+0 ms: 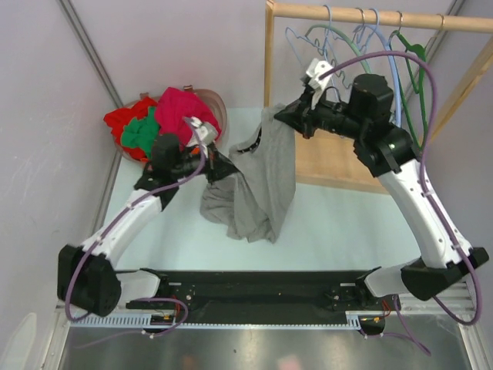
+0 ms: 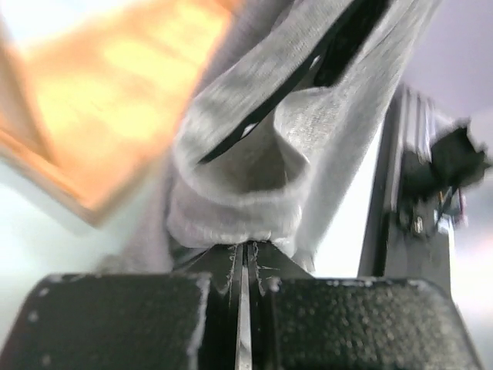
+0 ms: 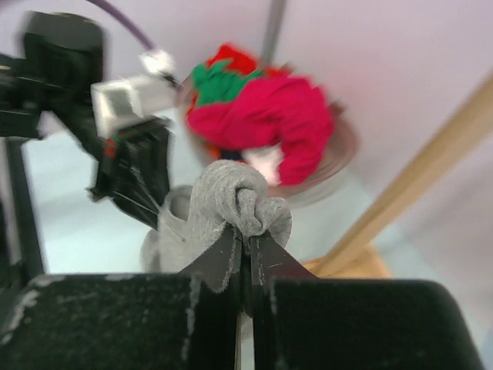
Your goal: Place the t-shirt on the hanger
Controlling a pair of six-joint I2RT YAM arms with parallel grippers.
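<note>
A grey T-shirt (image 1: 266,193) is held raised between both arms, its lower part resting on the white table, with a dark strip showing in a fold. My right gripper (image 1: 299,119) is shut on its top; in the right wrist view the bunched cloth (image 3: 239,200) rises from between the fingers. My left gripper (image 1: 216,168) is shut on the shirt's left side; in the left wrist view grey cloth (image 2: 231,216) sits at its fingertips.
A wooden rack (image 1: 362,14) with several coloured hangers (image 1: 420,92) stands at the back right. A basket (image 1: 219,108) of red, green and white clothes is at the back left. The table's front right is clear.
</note>
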